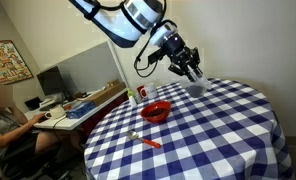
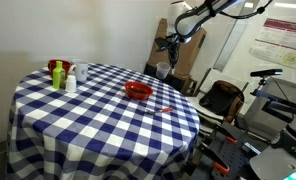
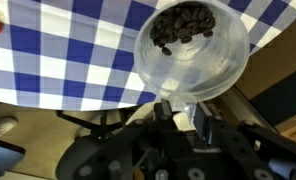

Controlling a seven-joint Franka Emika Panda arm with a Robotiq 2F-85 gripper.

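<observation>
My gripper is shut on the rim of a clear plastic cup (image 3: 176, 72), which holds small dark pieces (image 3: 184, 22) like beans or raisins. In exterior view 1 the cup (image 1: 196, 90) hangs under the gripper (image 1: 193, 77) toward the back right of the table. Seen from exterior view 2, the cup (image 2: 163, 71) is near the table's far right edge; its exact height over the cloth is hard to tell. A red bowl (image 1: 155, 112) rests well to the left of the cup in exterior view 1; its inside is too small to read.
A red-handled utensil (image 1: 144, 141) lies in front of the bowl. A yellow-green bottle (image 2: 58, 75), a white bottle (image 2: 71, 84), a white mug (image 2: 81, 72) and another red container (image 2: 63, 65) stand together. Much of the checkered tablecloth (image 1: 213, 135) is clear. A person sits at the left.
</observation>
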